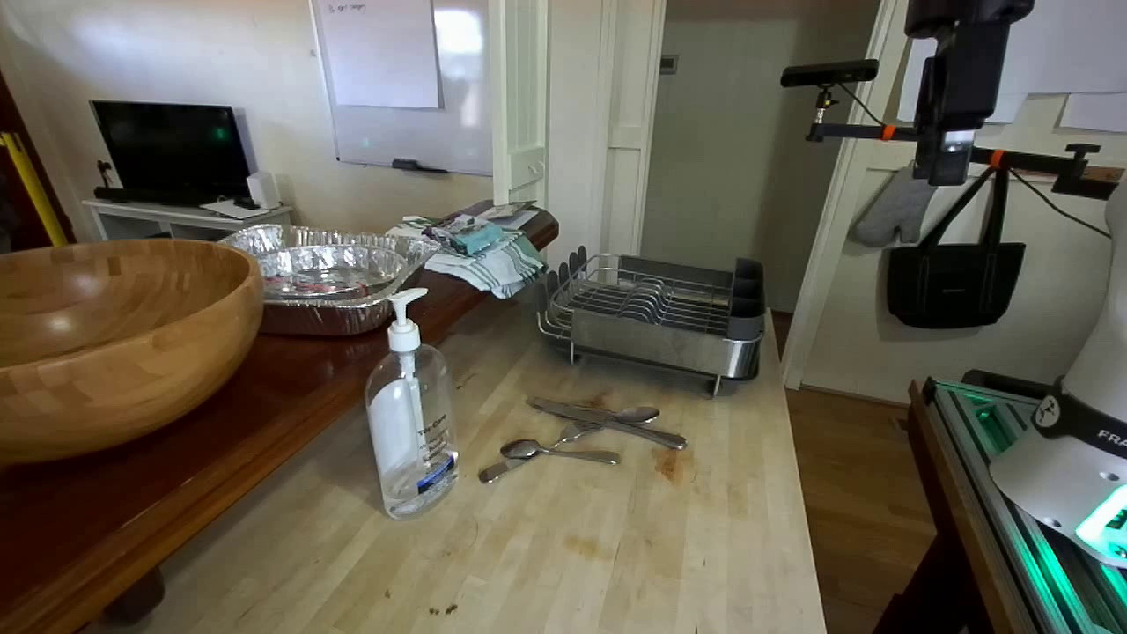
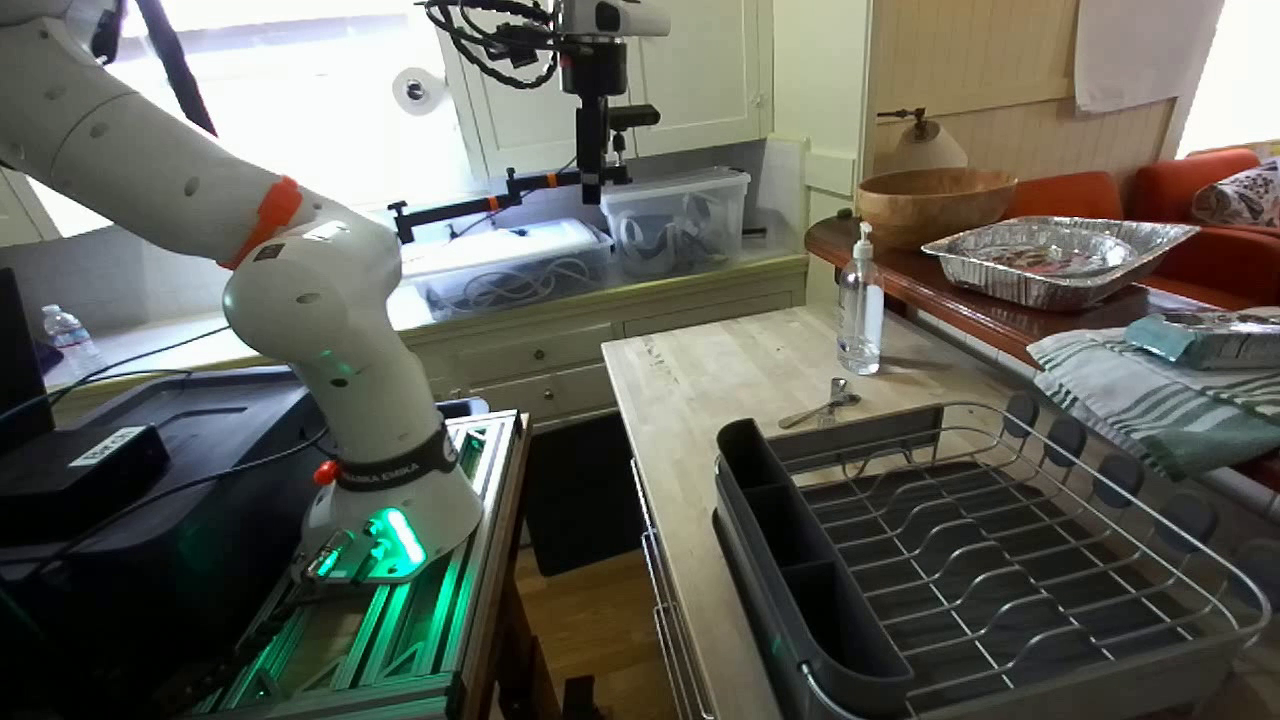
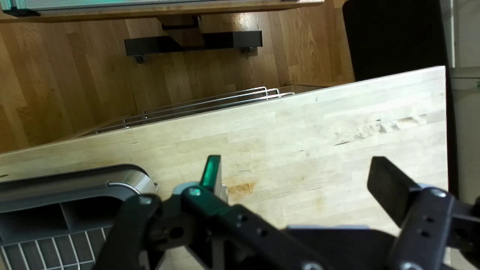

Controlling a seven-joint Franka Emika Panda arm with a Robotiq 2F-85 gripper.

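Note:
My gripper is open, its two fingers wide apart with nothing between them. In exterior view 1 it hangs high at the right, well above the table. Several pieces of metal cutlery lie loosely crossed on the wooden table, among them a knife (image 1: 644, 428) and a spoon (image 1: 570, 454). Behind them stands a dish rack (image 1: 655, 317), its wire base empty. Grey compartments (image 2: 798, 540) line one end of the rack, and no cutlery shows in them. In the wrist view, my gripper body hides most of the area where the cutlery lies.
A clear pump bottle (image 1: 412, 433) stands upright beside the cutlery. A raised brown table (image 1: 306, 396) borders the worktop, holding a wooden bowl (image 1: 127, 338), foil trays (image 1: 327, 269) and striped towels (image 1: 497, 264). The worktop's near part (image 1: 634, 560) is clear.

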